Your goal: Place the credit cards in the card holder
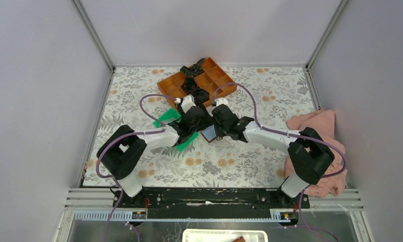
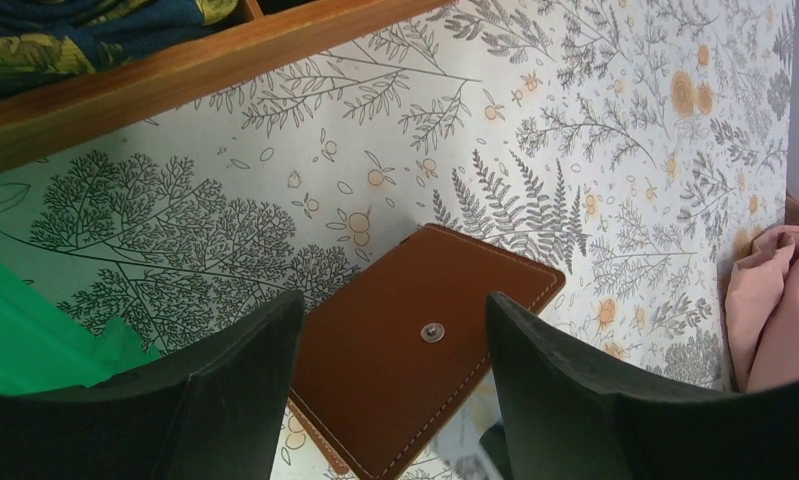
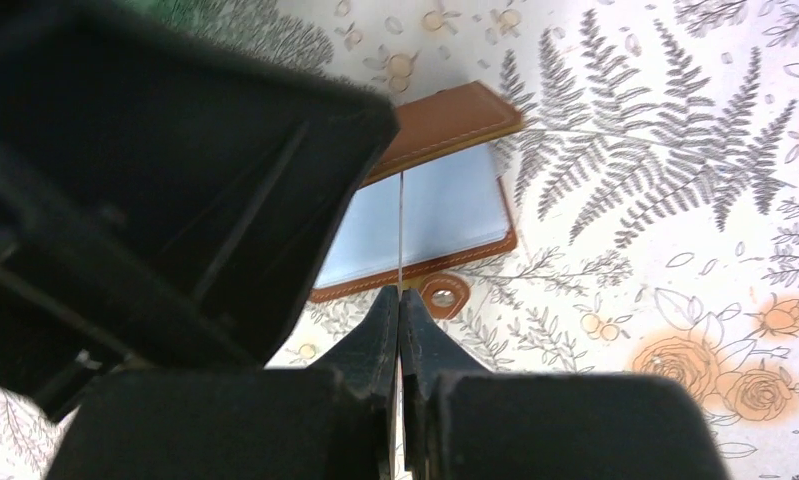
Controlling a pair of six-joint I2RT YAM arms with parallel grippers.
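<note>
The brown leather card holder lies on the table, its flap partly raised, baring a pale inside in the right wrist view. My left gripper stands open over the flap, nothing between its fingers; whether they touch the leather is unclear. Seen edge-on as a thin line, a card sticks out of my right gripper, which is shut on it. Its far end meets the flap's edge in that view; how deep it reaches cannot be told. Part of the pale card also shows beside the holder in the left wrist view.
A wooden divided box with dark cloths stands behind the grippers. Something green lies under the left arm. Pink cloth is bunched at the right. The front of the patterned table is clear.
</note>
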